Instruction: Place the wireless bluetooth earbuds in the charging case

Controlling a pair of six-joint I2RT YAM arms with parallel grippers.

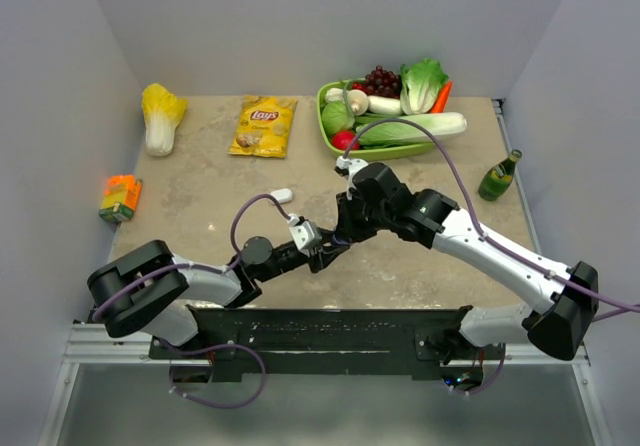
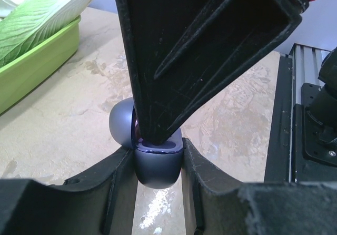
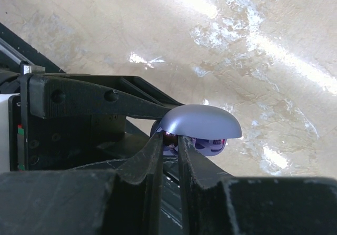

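Observation:
A glossy blue-purple charging case (image 2: 159,170) is held between the fingers of my left gripper, its rounded lid (image 2: 121,121) standing up. In the right wrist view the lid (image 3: 201,121) curves over the case's purple inside. My right gripper has its narrow fingertips at the case's opening, under the lid, with a small gap between them. Something dark shows in that gap; whether it is an earbud is unclear. From above, both grippers meet over the front of the table and nearly cover the case (image 1: 341,239).
A small white object (image 1: 282,195) lies on the table behind the left gripper. Farther back are a chips bag (image 1: 263,126) and a green vegetable basket (image 1: 400,151); a green bottle (image 1: 499,176) stands at the right. The table's middle left has an orange, yellow and green box on it.

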